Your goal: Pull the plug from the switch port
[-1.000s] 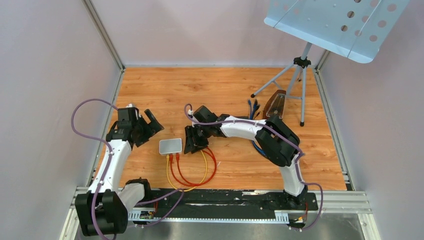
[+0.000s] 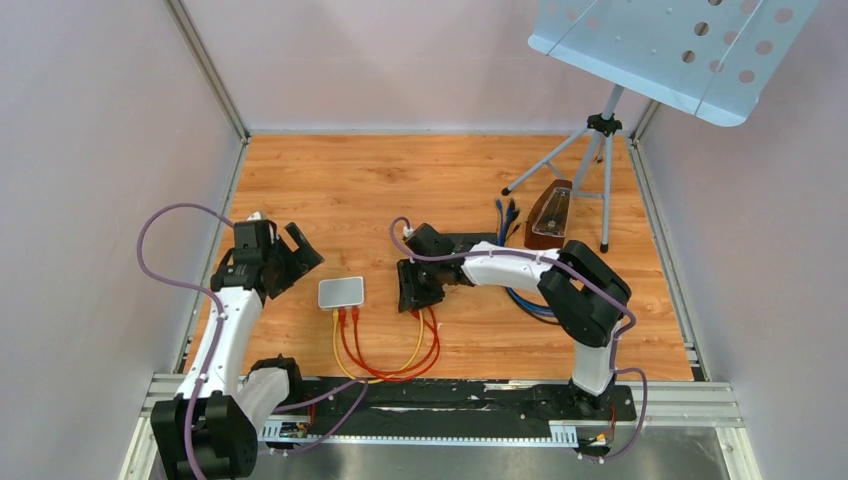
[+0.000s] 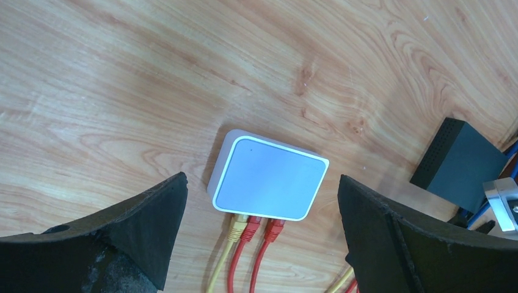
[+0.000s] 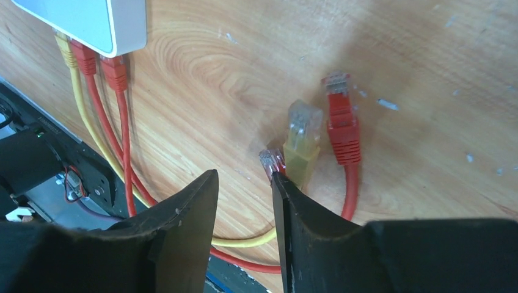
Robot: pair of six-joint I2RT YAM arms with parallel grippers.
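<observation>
The white switch (image 2: 341,292) lies flat on the wooden table. In the left wrist view a yellow plug (image 3: 238,227) and two red plugs, one at the right (image 3: 274,229), sit at its near edge. My left gripper (image 2: 303,247) stands open above and left of the switch, nothing held. Right of the switch, my right gripper has its fingers apart, with no plug between the tips. Beside its right finger are a loose yellow plug (image 4: 303,143), a red plug (image 4: 344,125) and another red plug (image 4: 272,162), partly hidden by that finger.
A black box (image 3: 462,163), a bundle of blue cables (image 2: 530,305) and a brown metronome (image 2: 549,214) are at the right. A light-blue music stand (image 2: 670,55) rises at the back right. The table's back left is clear.
My right gripper has moved right and slightly toward the near edge, away from the switch. The loose cable ends have shifted right with it. The left arm has barely moved.
</observation>
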